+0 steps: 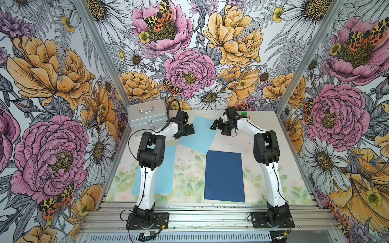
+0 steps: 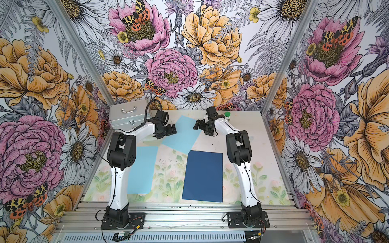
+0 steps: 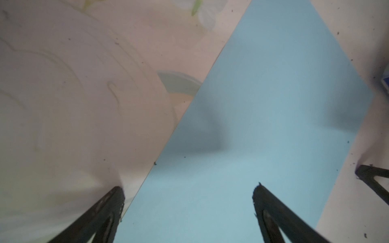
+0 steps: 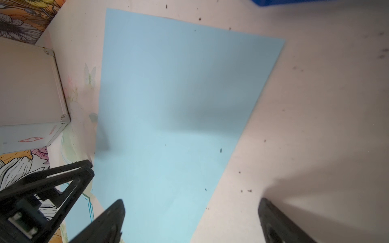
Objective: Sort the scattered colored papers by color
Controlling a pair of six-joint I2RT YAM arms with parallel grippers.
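Note:
A light blue sheet [image 1: 201, 135] lies slanted at the back middle of the table. Over its left side is my left gripper, open, one fingertip at the sheet's edge and the other above the paper. My right gripper is also open near the opposite edge, with one finger over the sheet and one over bare table. Neither finger has paper pinched in it. Another light blue sheet [image 1: 164, 174] lies at the front left, partly hidden by the left arm. A dark blue stack or sheet [image 1: 224, 176] rests at the front middle.
A silver case [image 1: 146, 113] stands at the back left, close to the left arm. A small green-topped object [image 2: 227, 114] sits behind the right gripper. Bare table [image 2: 255, 137] extends right of the right arm.

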